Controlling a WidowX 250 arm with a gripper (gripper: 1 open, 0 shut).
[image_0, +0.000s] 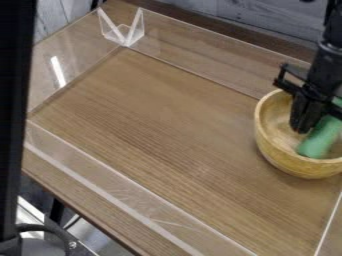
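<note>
My black gripper (305, 115) reaches down from the right edge into a yellow bowl (281, 150) on the right of the wooden table. Its fingers look close together over the inside of the bowl. A green elongated object (319, 142) lies in the bowl beside the fingertips; whether they touch it I cannot tell.
The wooden table (147, 140) is bare through the middle and left. Clear plastic walls run along its edges, with a clear bracket (122, 30) at the back left. Dark equipment (27, 244) sits at the lower left.
</note>
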